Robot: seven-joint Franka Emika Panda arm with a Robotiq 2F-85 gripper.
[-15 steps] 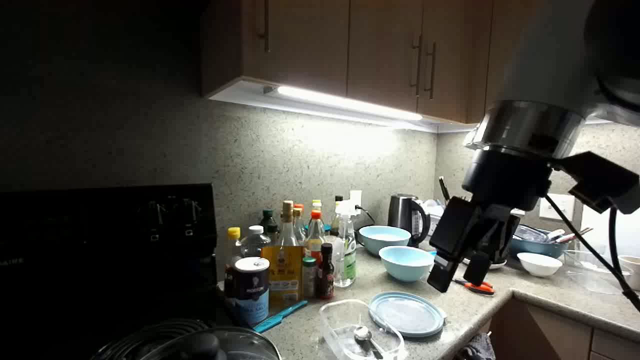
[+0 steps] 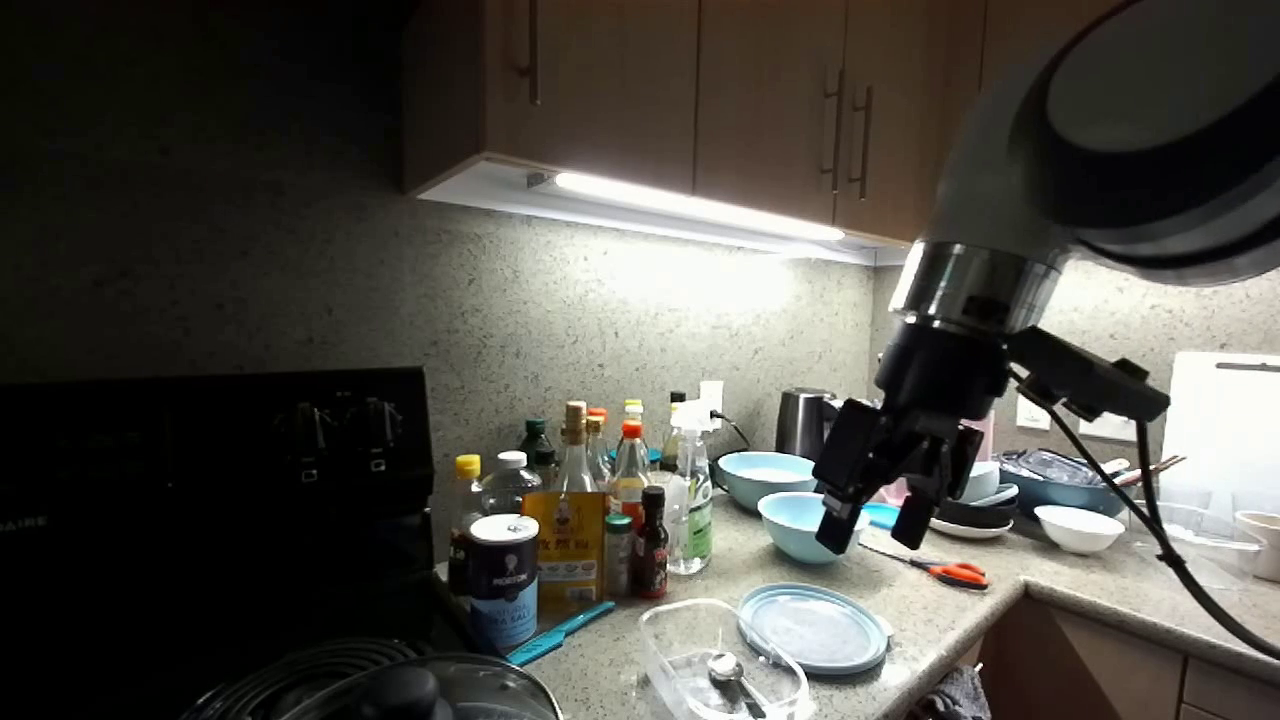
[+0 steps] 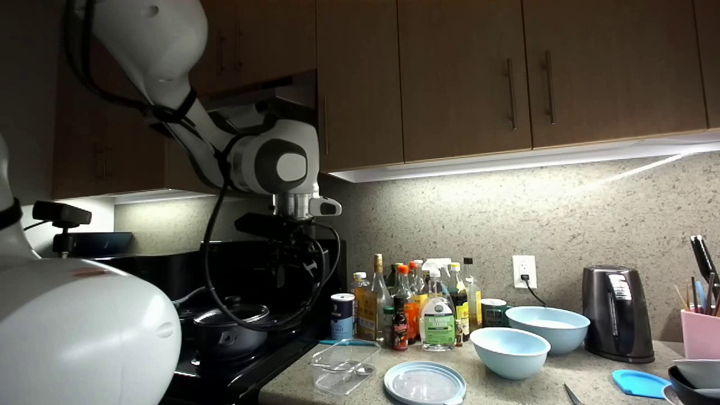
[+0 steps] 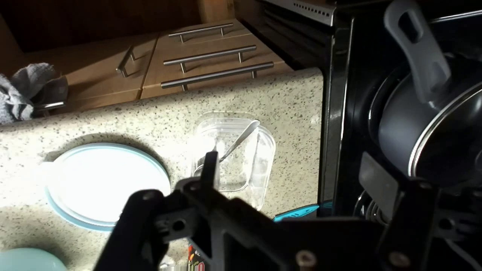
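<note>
My gripper hangs in the air above the counter, open, with nothing between its fingers. In the wrist view its two fingers stand wide apart. Below lies a clear plastic container with a metal spoon in it. Beside the container, a round lid with a pale blue rim rests flat on the counter. The second exterior view shows the container near the stove and the lid to its right.
A lidded pot sits on the black stove. Several bottles and a salt can line the wall. Two light-blue bowls, a kettle and orange-handled scissors occupy the counter further right. A teal knife lies by the salt can.
The container, spoon and lid have not moved.
</note>
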